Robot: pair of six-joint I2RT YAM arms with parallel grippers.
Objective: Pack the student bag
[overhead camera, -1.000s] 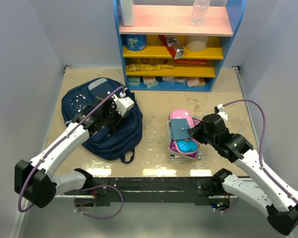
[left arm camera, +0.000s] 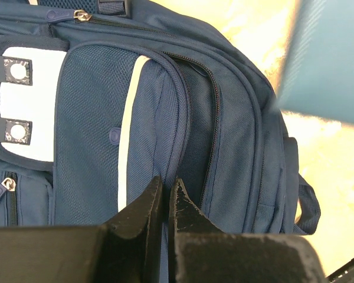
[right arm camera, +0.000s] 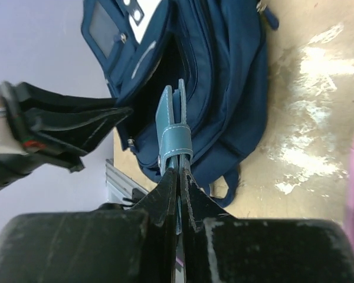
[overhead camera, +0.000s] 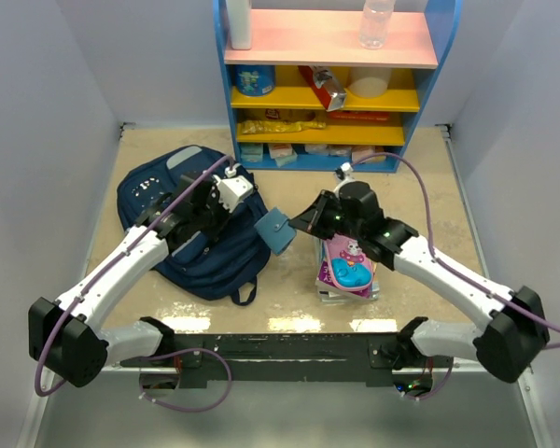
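Observation:
The dark blue backpack (overhead camera: 219,266) lies on the floor at the left, one compartment gaping in the right wrist view. My left gripper is shut on the edge of the backpack's front pocket (left arm camera: 159,118). A blue-grey notebook (overhead camera: 276,231) with a clasp strap hangs in the air just right of the bag. On its edge my right gripper is shut, and the notebook (right arm camera: 176,141) stands edge-on in front of the bag's opening. A pink pencil case (overhead camera: 347,261) rests on a stack of books (overhead camera: 329,297) at the right.
A blue shelf with yellow boards (overhead camera: 289,98) stands at the back, holding snacks, a blue tin (overhead camera: 255,80) and a clear bottle (overhead camera: 376,23). Bare floor (overhead camera: 289,280) separates the bag from the books.
My right gripper has lifted the notebook off the pencil case and carried it left to beside the backpack. The left arm has stayed nearly still at the bag.

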